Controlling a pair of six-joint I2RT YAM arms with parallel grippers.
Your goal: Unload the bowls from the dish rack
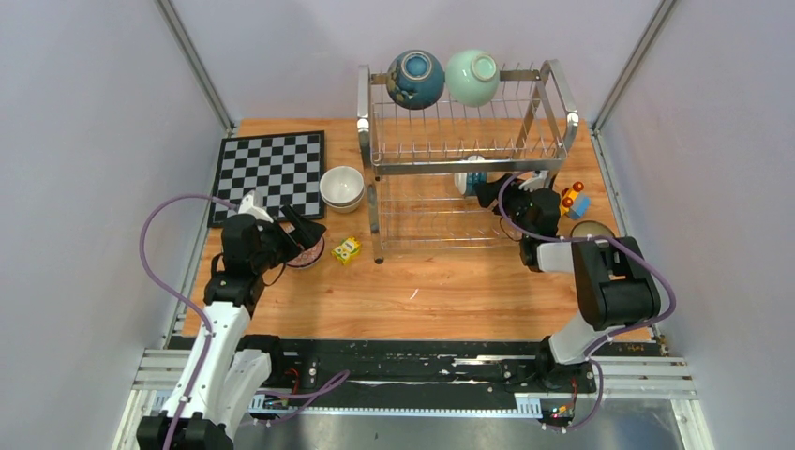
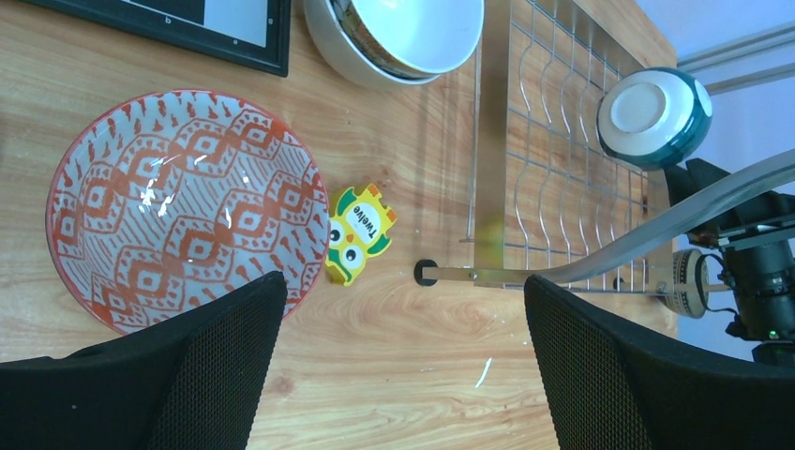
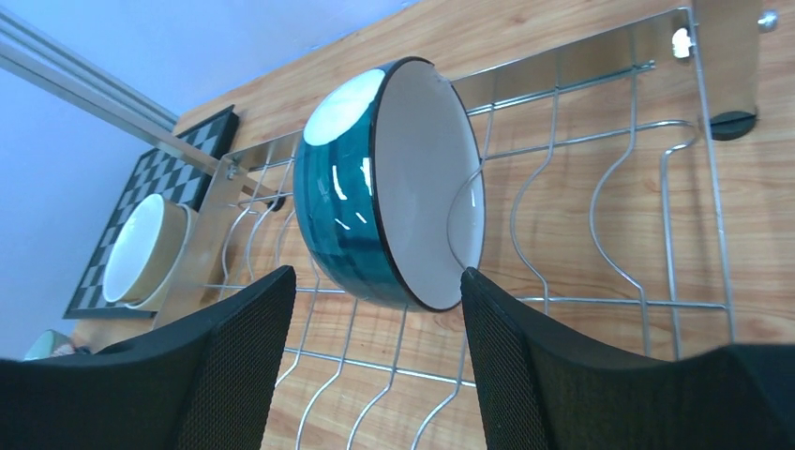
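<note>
A teal-and-white bowl (image 1: 473, 178) (image 2: 642, 117) (image 3: 342, 211) stands on its side in the rack's lower tier. My right gripper (image 1: 490, 191) is at that bowl, open, its fingertips just short of it. On the upper tier are a dark blue bowl (image 1: 415, 80) and a mint bowl (image 1: 473, 77), upside down. My left gripper (image 1: 305, 225) hangs open and empty over a red-patterned bowl (image 1: 302, 256) (image 2: 183, 202) left of the rack (image 1: 441, 169).
Stacked white bowls (image 1: 341, 185) sit beside a chessboard (image 1: 267, 169) at the left. A yellow owl toy (image 1: 346, 250) lies left of the rack. At the right are a colourful toy (image 1: 574, 202) and a partly hidden bowl (image 1: 592, 230). The front middle of the table is clear.
</note>
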